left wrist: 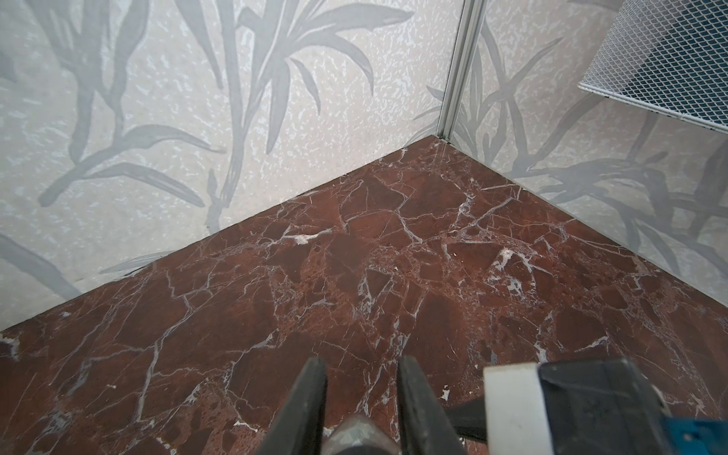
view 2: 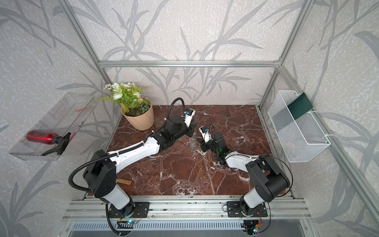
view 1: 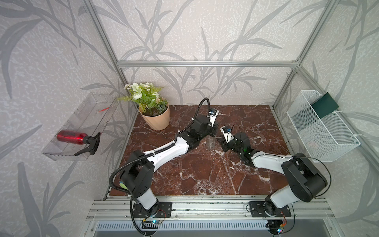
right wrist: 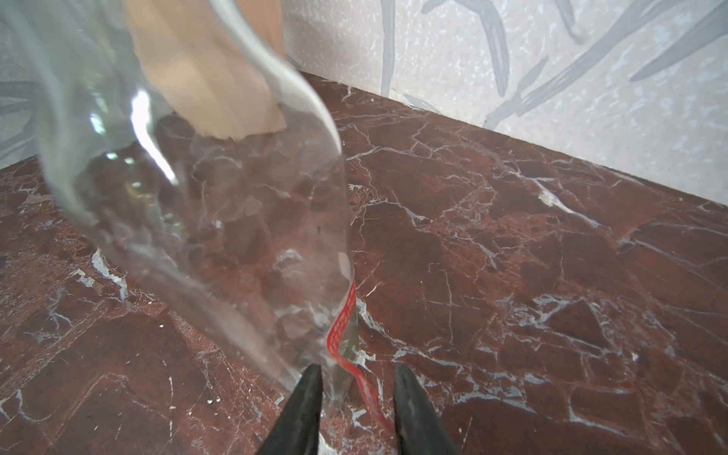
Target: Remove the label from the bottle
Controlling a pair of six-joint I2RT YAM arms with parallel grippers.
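Note:
A clear bottle (right wrist: 227, 227) hangs tilted in the right wrist view. Its upper part, a shiny rounded piece (left wrist: 359, 436), shows between the fingers of my left gripper, which is shut on it. The bottle's see-through body (view 1: 210, 144) is faint in the top left view, below the left gripper. A red label strip (right wrist: 342, 326) stands away from the bottle's lower side and runs down between the fingers of my right gripper. That gripper is open, close beside the bottle. Whether the strip touches the right-hand finger I cannot tell.
A potted plant (view 1: 156, 118) stands at the back left. A clear wall bin (view 1: 88, 114) holding a red spray bottle (view 1: 72, 137) is on the left, a white mesh basket (view 1: 321, 128) on the right. The marble table's front middle is clear.

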